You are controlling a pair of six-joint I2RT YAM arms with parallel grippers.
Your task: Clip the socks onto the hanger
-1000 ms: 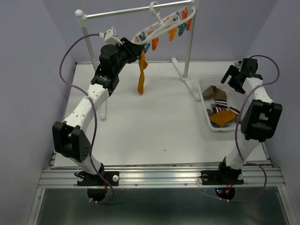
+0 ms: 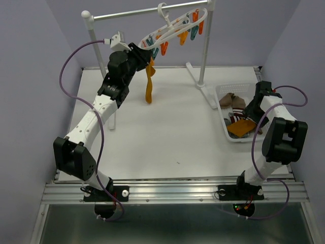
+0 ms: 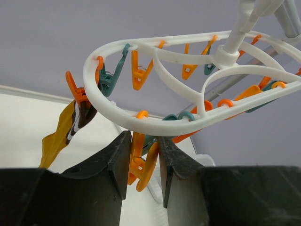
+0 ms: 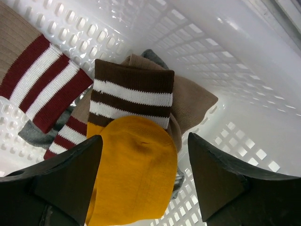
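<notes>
My left gripper is shut on an orange clip [image 3: 138, 167] on the white oval hanger [image 3: 108, 106]. A mustard sock [image 3: 57, 141] with a brown-striped cuff hangs from an orange clip [image 3: 78, 92] at left; the top view shows it [image 2: 149, 86] below the hanger. My right gripper is part open inside the white basket [image 4: 240, 61], over a mustard sock [image 4: 131, 179] with a brown-and-white cuff, apparently nothing held. Brown socks with maroon stripes [image 4: 40, 75] and grey ones lie around it.
The white stand [image 2: 204, 61] carries the hanger over the table's back half, with a foot beside the basket. The middle and front of the table [image 2: 167, 137] are clear. Walls close in both sides.
My right gripper has moved forward and down into the basket. My left gripper and the hanger with its sock have shifted slightly to the left.
</notes>
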